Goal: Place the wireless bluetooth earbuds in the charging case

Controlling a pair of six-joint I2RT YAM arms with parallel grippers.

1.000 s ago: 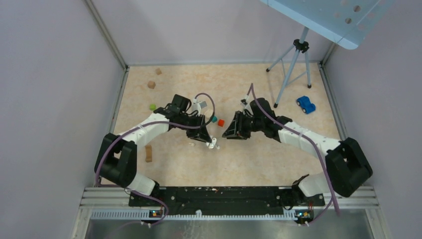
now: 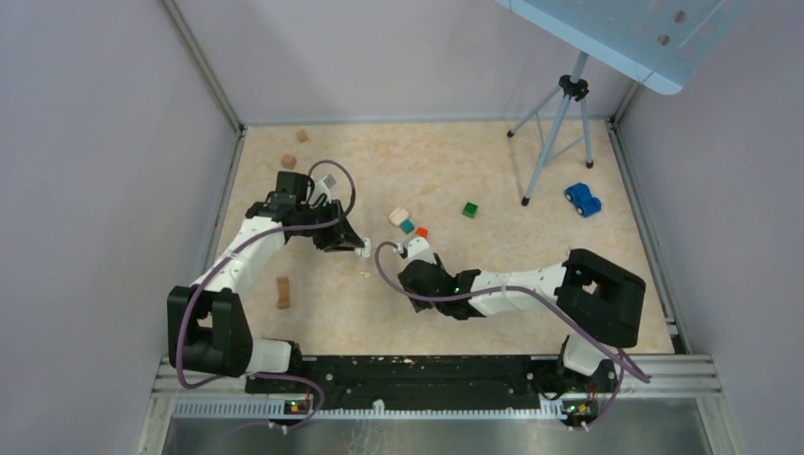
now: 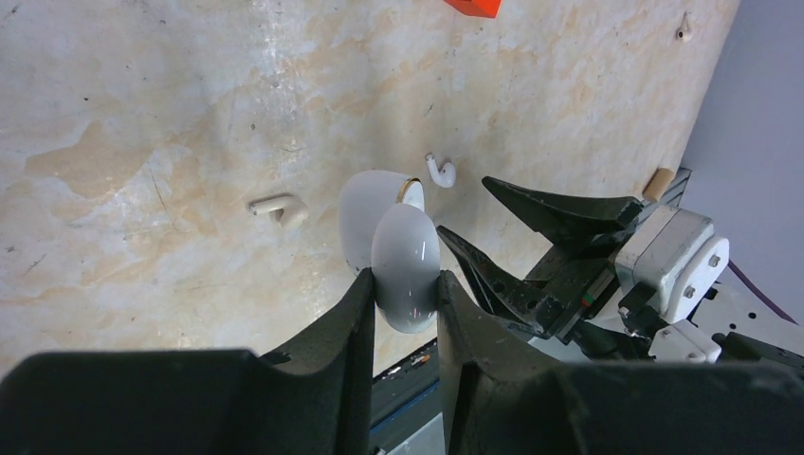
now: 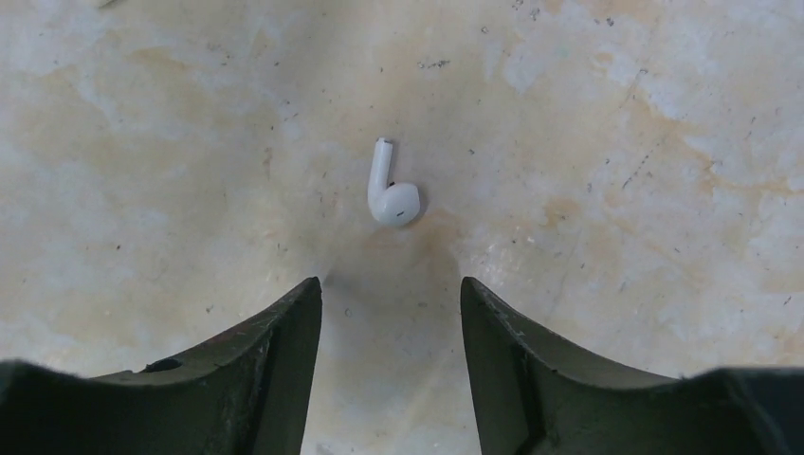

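Note:
The white charging case [image 3: 406, 270] stands with its lid open, and my left gripper is shut on it, holding it above the table. In the top view the case [image 2: 366, 247] sits at the tip of the left gripper [image 2: 359, 250]. One white earbud [image 4: 393, 201] lies on the table just ahead of my right gripper, which is open with nothing between its fingers. The left wrist view shows this earbud [image 3: 441, 172] near the right gripper's tips [image 3: 463, 204]. A second earbud [image 3: 283, 208] lies on the case's other side.
A red block [image 2: 421, 232], a teal block [image 2: 407, 227] and a cream block [image 2: 398, 216] lie behind the case. Farther off are a green block [image 2: 469, 209], a blue toy car [image 2: 582, 199] and a tripod [image 2: 559, 133]. The front left holds a brown block [image 2: 283, 292].
My left gripper has drawn left with the case, away from the right gripper. The right gripper has moved left and back toward me.

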